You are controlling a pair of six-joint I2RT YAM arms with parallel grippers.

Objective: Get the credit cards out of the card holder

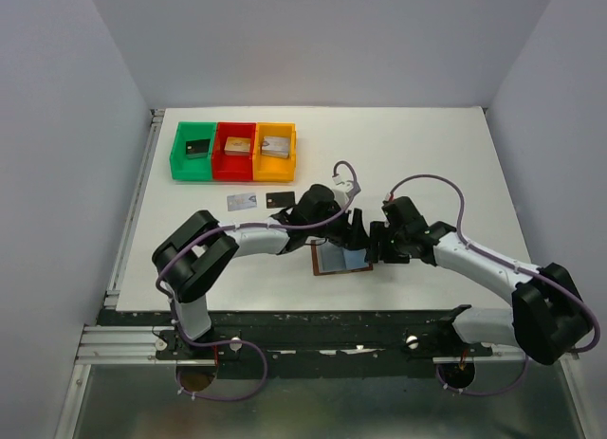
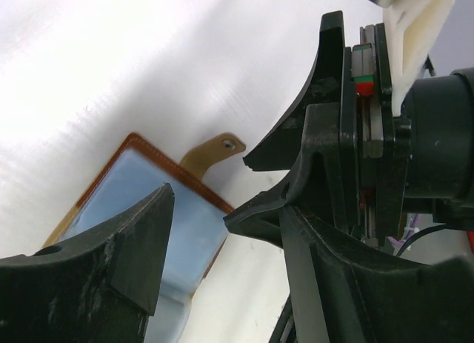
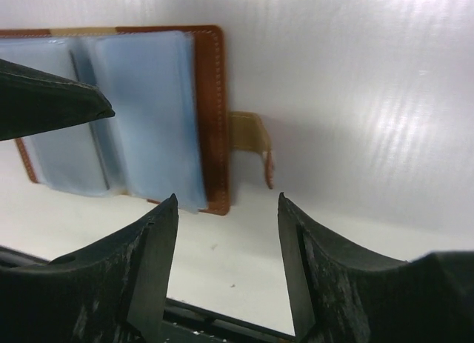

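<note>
The card holder (image 1: pixel 330 260) lies spread on the table, brown-edged with bluish clear pockets (image 3: pixel 148 113). No card stands out in the pockets that show. My left gripper is open over the holder's right-hand part, with empty space between its fingers. Just right of the holder, my right gripper is open too, around the holder's end near its brown strap (image 3: pixel 248 132), holding nothing. A pale card (image 1: pixel 241 201) and a black card (image 1: pixel 280 199) lie flat on the table to the upper left.
Green (image 1: pixel 178 164), red (image 1: pixel 221 166) and orange (image 1: pixel 289 166) bins stand at the back left, each with something card-like inside. The two grippers are very close together. Open table lies to the back right and at the front left.
</note>
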